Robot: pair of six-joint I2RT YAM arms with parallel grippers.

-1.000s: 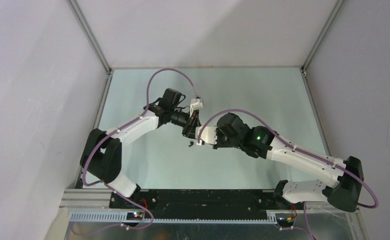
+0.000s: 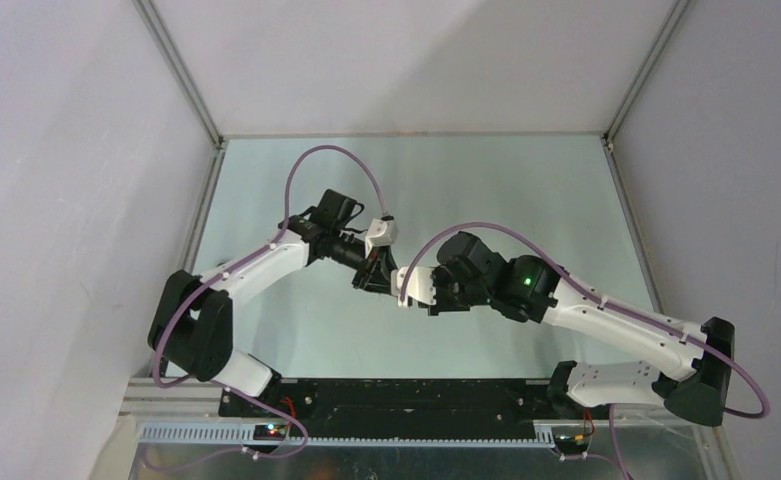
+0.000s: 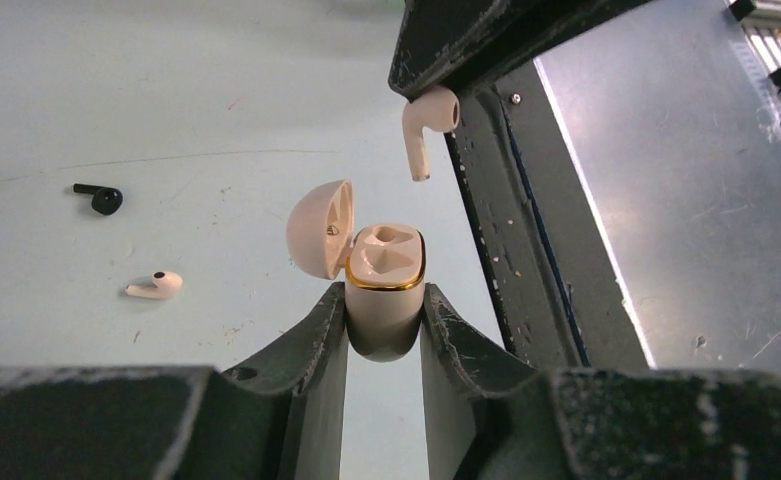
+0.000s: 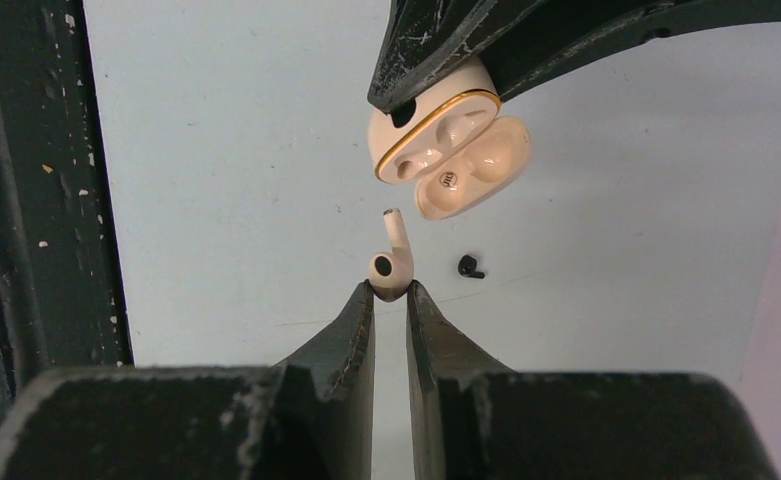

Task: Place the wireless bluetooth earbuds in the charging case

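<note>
The white charging case, gold-rimmed, sits between the fingertips of my left gripper, which is shut on it. Its lid is open, and both earbud wells look empty. In the right wrist view the case is tilted, wells facing my right fingers. A white earbud is pinched by its head at the tips of my right gripper, stem pointing at the case. The earbud is apart from the case in the left wrist view. A second white earbud lies on the table.
A black earbud lies on the pale table near the loose white one. From above, both grippers almost meet over the middle of the table, hiding the small objects. Much of the surface around is free.
My left gripper has moved toward the front and slightly left. The right has shifted a little toward the front. The black earbud, visible beneath earlier, is hidden from above now.
</note>
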